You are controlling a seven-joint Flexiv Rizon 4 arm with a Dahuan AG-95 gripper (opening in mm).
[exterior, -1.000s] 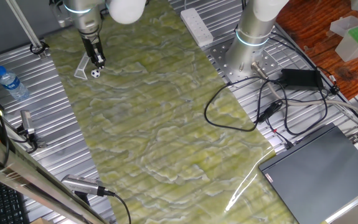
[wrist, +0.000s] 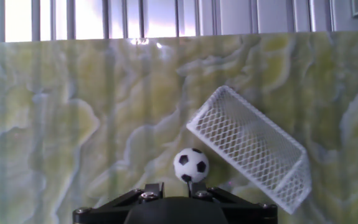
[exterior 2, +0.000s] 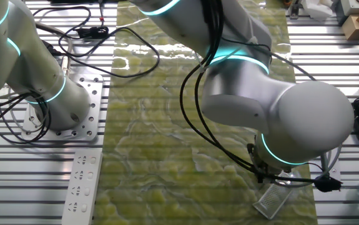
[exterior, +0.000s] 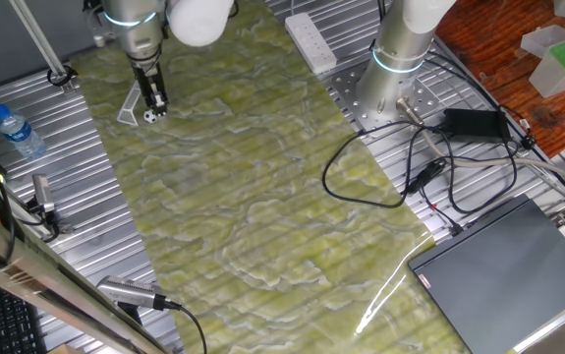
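Note:
A small black-and-white football (wrist: 191, 165) rests on the green marbled mat, close outside the near-left end of a white netted goal (wrist: 250, 146). In exterior view 1 the ball (exterior: 150, 116) is at the tip of my gripper (exterior: 159, 110), with the goal (exterior: 128, 106) just left of them. In the wrist view my gripper reaches in from the bottom edge, and its right finger overlaps the ball's lower edge. Nothing shows between the fingers, though how far apart they stand is unclear. The arm hides part of the goal (exterior 2: 273, 199) and the ball in exterior view 2.
The mat (exterior: 233, 197) is bare across its middle and front. Off its left side stand a water bottle (exterior: 19, 131) and a camera (exterior: 133, 292). To the right are a power strip (exterior: 310, 43), looped black cable (exterior: 327, 187) and a laptop (exterior: 513, 280).
My gripper has shifted slightly down the view, nearer the ball. Ball and goal look unmoved.

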